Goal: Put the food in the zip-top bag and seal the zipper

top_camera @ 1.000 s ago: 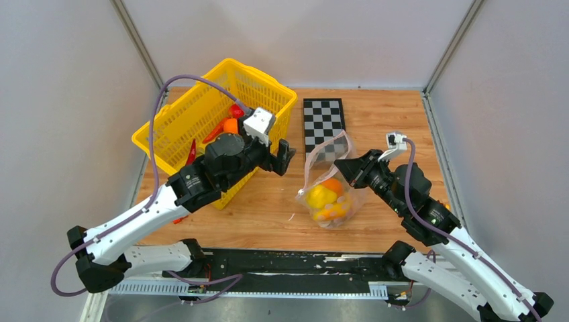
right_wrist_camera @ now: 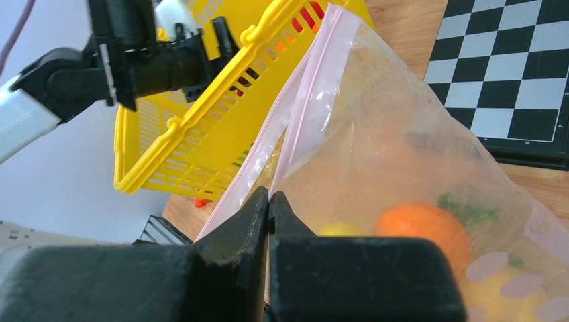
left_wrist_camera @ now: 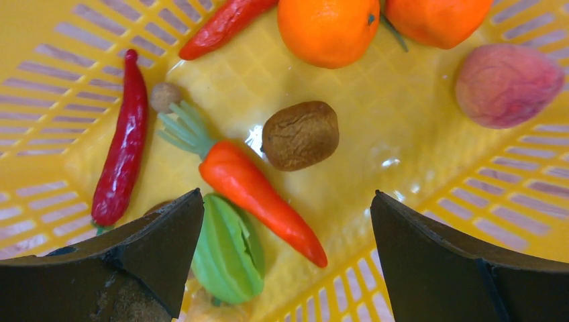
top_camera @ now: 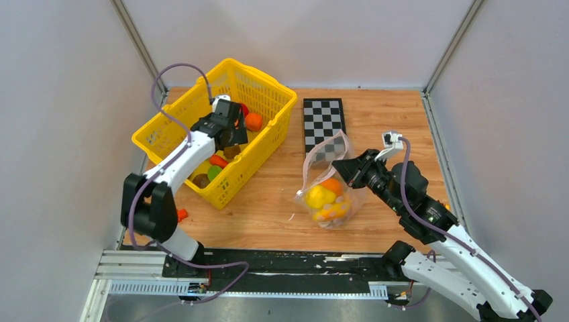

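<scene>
The clear zip top bag (top_camera: 327,168) with a pink zipper edge stands on the table, its mouth gaping. Inside it are an orange fruit (right_wrist_camera: 423,231) and yellow food (top_camera: 319,196). My right gripper is shut on the bag's rim by the zipper. Over the yellow basket (top_camera: 272,144), my left gripper is open and points down, its fingers empty. Below it lie a brown kiwi-like fruit (left_wrist_camera: 300,136), a carrot (left_wrist_camera: 258,194) and a green star fruit (left_wrist_camera: 228,251). Oranges (left_wrist_camera: 329,30), a peach (left_wrist_camera: 508,86) and red peppers (left_wrist_camera: 123,144) lie around these.
A black-and-white checkered board (top_camera: 323,121) lies flat behind the bag. Beside the basket's front corner is a small red piece (top_camera: 182,215). Bare wood separates basket and bag. The basket's high slatted walls surround the food.
My left gripper has swung left, from the basket's right edge to above its inside. The right arm and the bag have stayed in place.
</scene>
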